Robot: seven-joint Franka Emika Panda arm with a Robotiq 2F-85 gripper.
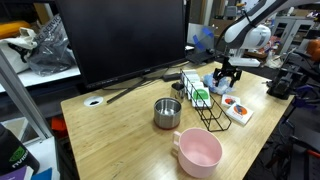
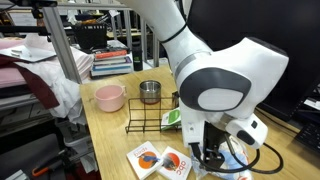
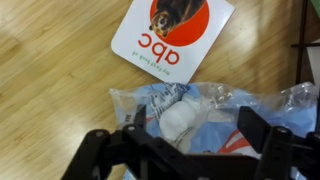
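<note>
A clear plastic bag with blue and white contents (image 3: 180, 118) lies on the table under my gripper. In the wrist view the dark fingers stand apart, one at each side of the bag's middle, and cover its lower part. Whether they touch the plastic cannot be told. Exterior view 2 has the gripper (image 2: 211, 160) low over the bag (image 2: 232, 160), beneath the white arm. From exterior view 1 the bag (image 1: 209, 80) shows as a pale blue patch at the far end of the table.
Picture books (image 1: 237, 110) lie flat close to the bag. A black wire rack (image 2: 150, 122) holding boxes stands nearby, with a metal pot (image 1: 167, 113) and a pink cup (image 1: 198, 152) farther off. A large monitor (image 1: 120, 40) lines the back. The table's left part is clear.
</note>
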